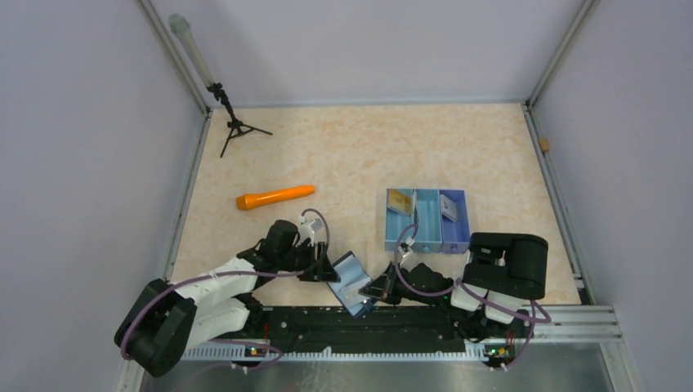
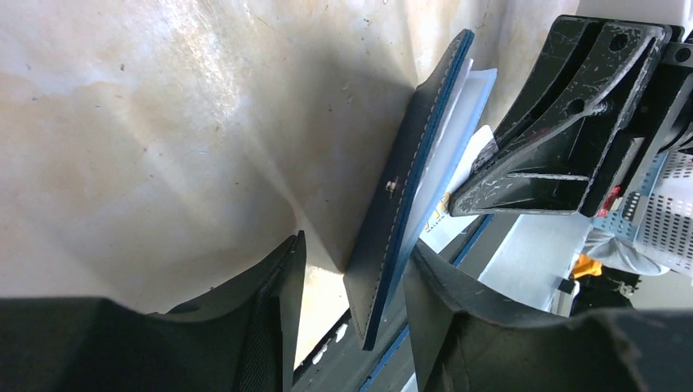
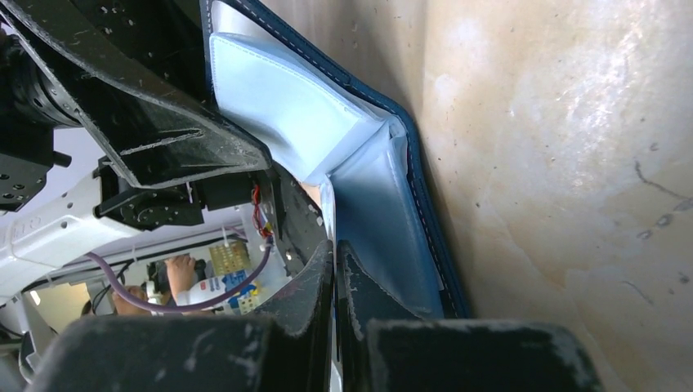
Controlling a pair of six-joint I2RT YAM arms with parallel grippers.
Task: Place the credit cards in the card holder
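Observation:
The card holder [image 1: 350,282], dark blue outside with pale translucent pockets, is held up, unfolded and tilted, at the table's front edge. My left gripper is open, its fingers apart on either side of the holder's dark cover [image 2: 391,204]. On the holder's other side, my right gripper is shut on a thin white card with yellow print [image 3: 328,211], which runs between its fingertips. The white card with yellow print [image 2: 444,220] shows beside the right finger in the left wrist view. A gold card [image 1: 400,202] and a whitish card [image 1: 449,207] sit in the divided box.
The blue and purple divided box [image 1: 440,247] stands behind my right arm. An orange microphone-shaped object [image 1: 275,197] lies back left, and a black tripod [image 1: 235,124] stands farther back. The middle and back of the table are otherwise clear.

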